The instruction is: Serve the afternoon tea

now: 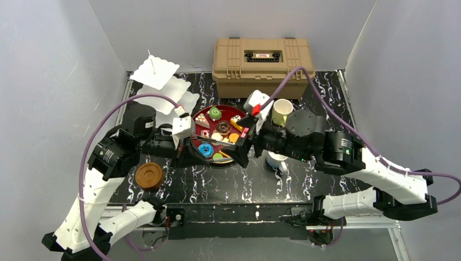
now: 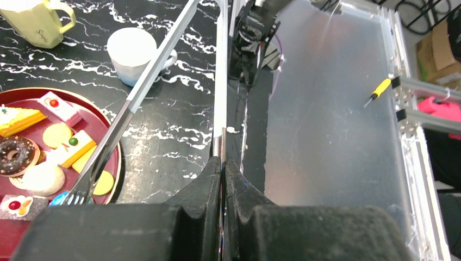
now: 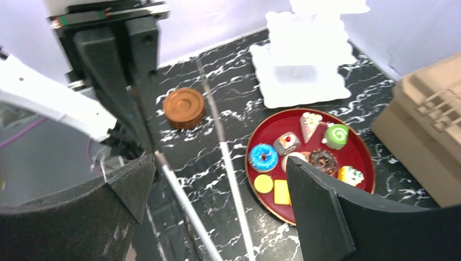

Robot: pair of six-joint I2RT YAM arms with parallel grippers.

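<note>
My left gripper is shut on a long pair of silver metal tongs [image 2: 220,87], whose forked arm reaches over the red plate [image 2: 60,98] of toy pastries. My right gripper stands open above the table, right of the left one in the top view. The plate [image 1: 198,115] holds donuts, cakes and cookies. A white tiered stand [image 1: 155,73] stands at the back left. A yellow mug [image 1: 282,109] and a white-blue mug [image 2: 130,51] stand right of the plate.
A brown toolbox [image 1: 263,62] fills the back centre. A round wooden coaster [image 1: 148,175] lies at the front left. The table's front middle and right are fairly clear.
</note>
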